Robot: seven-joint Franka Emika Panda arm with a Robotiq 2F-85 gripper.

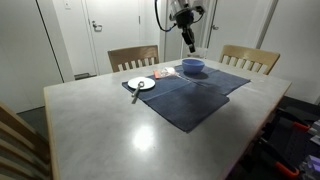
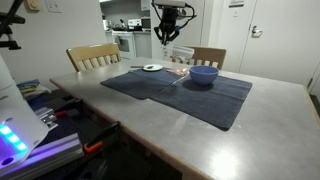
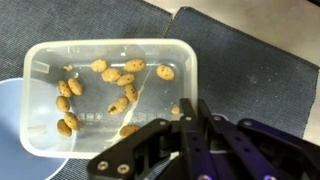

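Note:
A clear plastic container (image 3: 110,97) with several small brown pieces (image 3: 130,91) inside is held up above the table. My gripper is shut on its right wall in the wrist view. In exterior view 2 the container (image 2: 178,52) hangs below the gripper (image 2: 164,40), over the area just left of a blue bowl (image 2: 204,75). Part of the bowl (image 3: 35,130) shows beneath the container's left side in the wrist view, with the rest hidden. Against the white background of exterior view 1 the container is hard to make out.
Dark blue placemats (image 1: 190,100) cover part of the white table. A white plate (image 1: 143,83) with a utensil lies to the left in exterior view 1. A thin utensil (image 1: 186,78) and a reddish item (image 1: 160,73) lie near the bowl. Chairs (image 1: 134,58) stand around.

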